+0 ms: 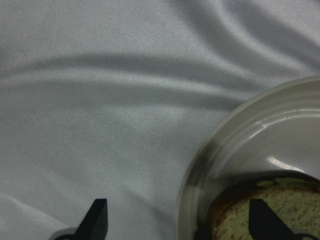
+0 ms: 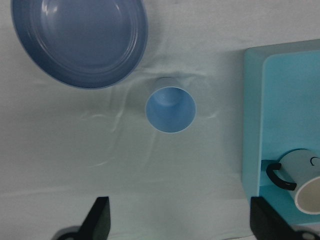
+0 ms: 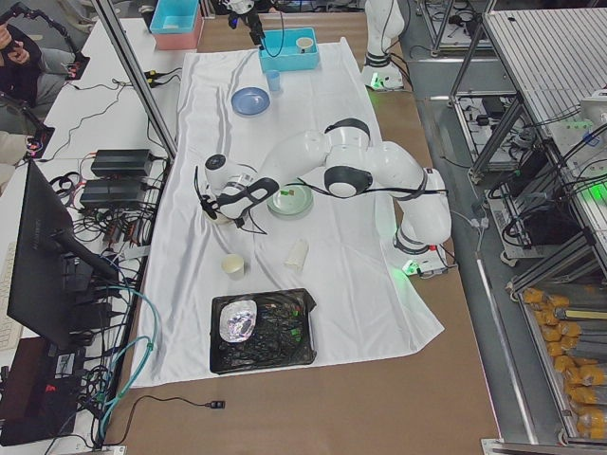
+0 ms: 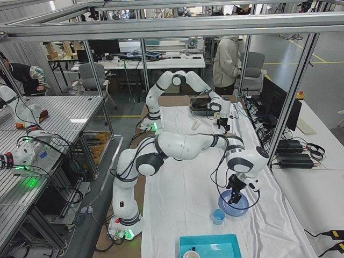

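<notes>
My left gripper is open, low over a pale dish point(image 1: 282, 125) holding what looks like a browned piece of bread point(image 1: 280, 215); one finger is over the bread. My right gripper is open and empty, high above the cloth, with a blue plate point(image 2: 80, 35), a blue cup point(image 2: 170, 110) and a turquoise bin point(image 2: 252, 115) below. The bin holds a white mug point(image 2: 305, 177). A green plate point(image 3: 294, 204) lies partly behind the left arm.
A cream cup point(image 3: 233, 266), a white cylindrical item point(image 3: 296, 255) and a black tray point(image 3: 261, 351) with a foil piece point(image 3: 237, 320) occupy the near cloth point(image 3: 379, 322). A monitor point(image 3: 57, 275) and cables line the left side.
</notes>
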